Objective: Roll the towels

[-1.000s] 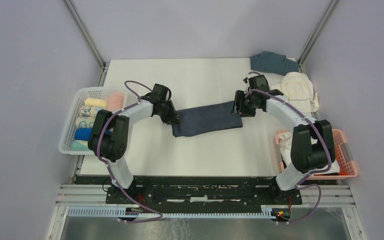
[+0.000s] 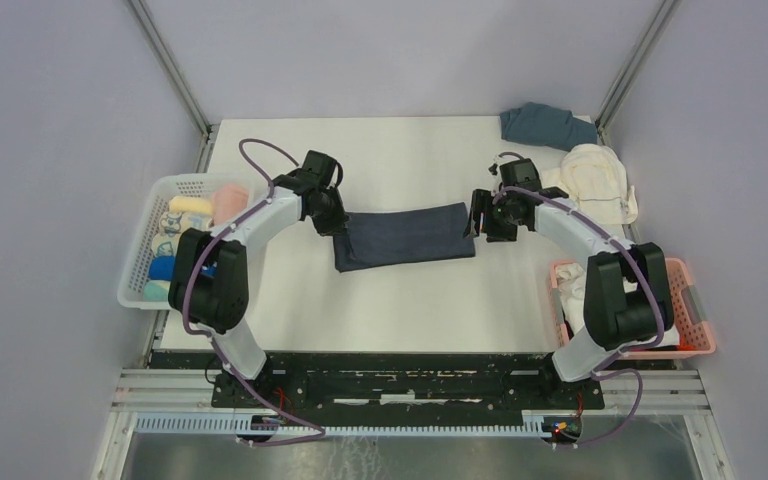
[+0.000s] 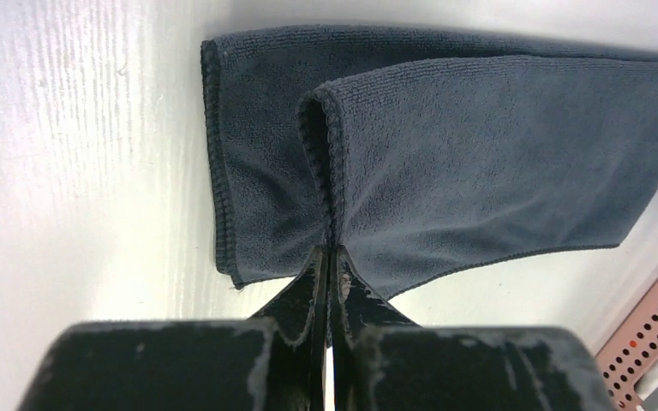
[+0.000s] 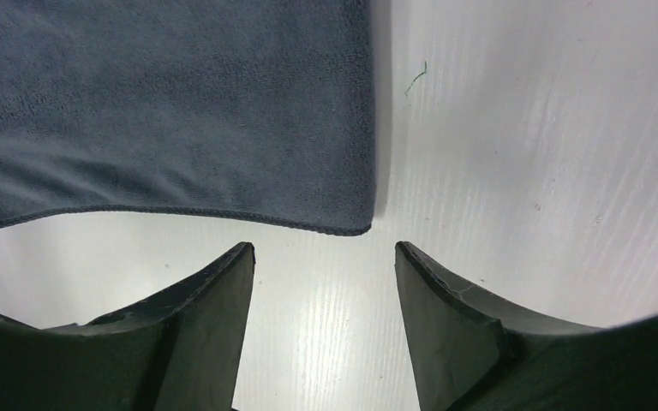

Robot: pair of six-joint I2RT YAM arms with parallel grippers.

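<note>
A dark grey towel (image 2: 410, 235) lies folded into a long strip on the white table (image 2: 390, 310). At its left end my left gripper (image 2: 338, 225) is shut on an edge of the fabric, which rises in a fold between the fingertips in the left wrist view (image 3: 330, 257). My right gripper (image 2: 485, 220) is open over the towel's right end; in the right wrist view its fingers (image 4: 214, 317) stand just short of the near corner, with nothing between them.
A white basket (image 2: 135, 260) of rolled towels is at the left, a pink basket (image 2: 693, 330) with white cloths at the right. A teal cloth (image 2: 545, 125) and cream towels (image 2: 590, 175) lie at the back right. The front of the table is clear.
My left gripper has moved left and slightly back with the towel end, and the whole towel has shifted a little left. The right gripper has moved only slightly.
</note>
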